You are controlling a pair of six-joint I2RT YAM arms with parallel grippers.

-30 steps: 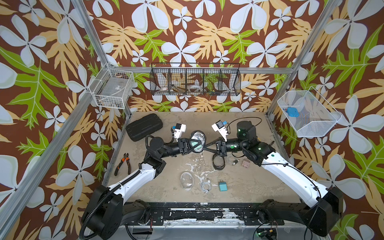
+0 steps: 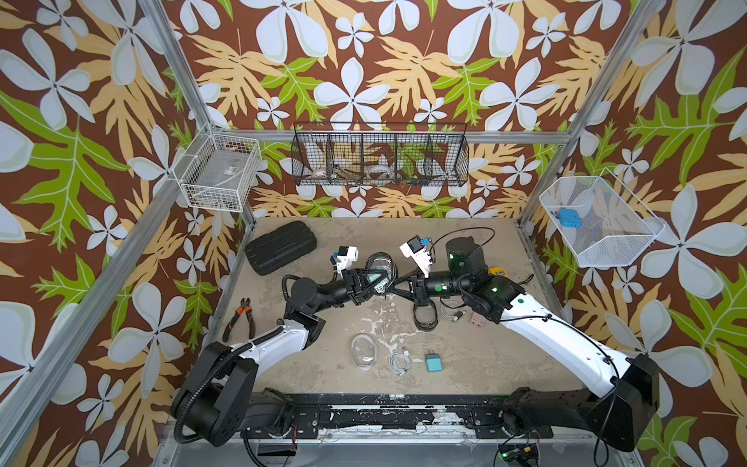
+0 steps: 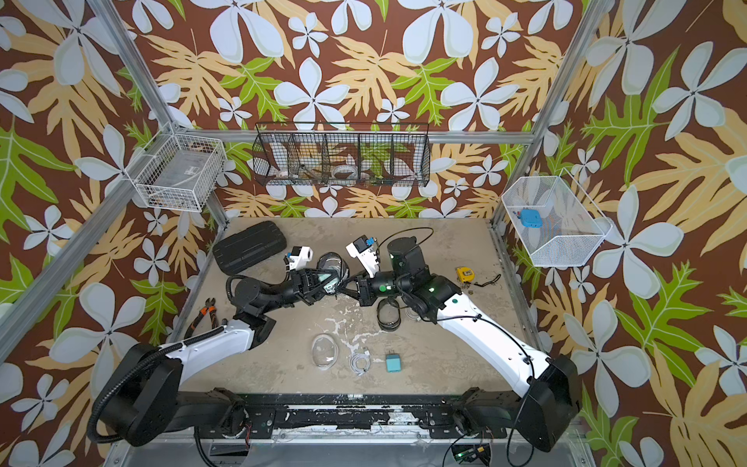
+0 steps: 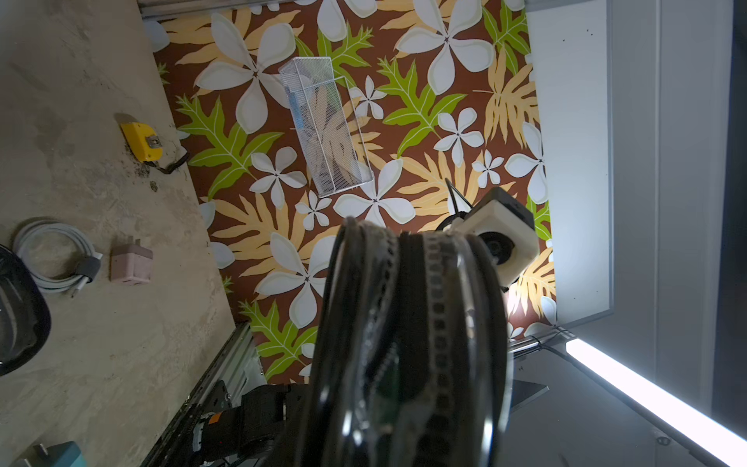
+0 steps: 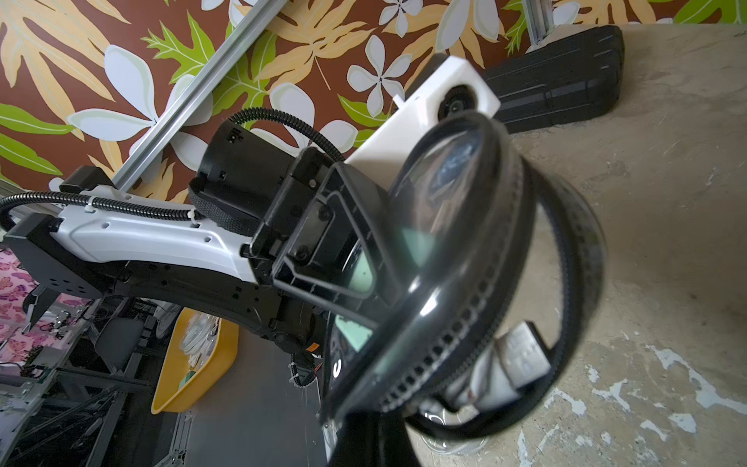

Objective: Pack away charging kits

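Observation:
Above the middle of the table, a clear-topped round zip case (image 2: 382, 265) hangs with its black rim, pale green contents and a cable plug inside; my left gripper (image 2: 372, 280) is shut on it. My right gripper (image 2: 397, 289) is at the case's other side, shut, its tips largely hidden by the case in the right wrist view. On the table lie a black cable case (image 2: 425, 323), coiled white cables (image 2: 400, 360), a clear pouch (image 2: 363, 350), a teal charger (image 2: 433, 361) and a pink charger (image 4: 130, 264).
A black hard case (image 2: 280, 246) lies back left, pliers (image 2: 239, 317) at left, a tape measure (image 4: 142, 142) at right. Wire baskets (image 2: 379, 155) hang on the back and side rails. The table's front left is clear.
Both wrists have shifted slightly, the right one downward and leftward, and the held case has tilted and moved a little left.

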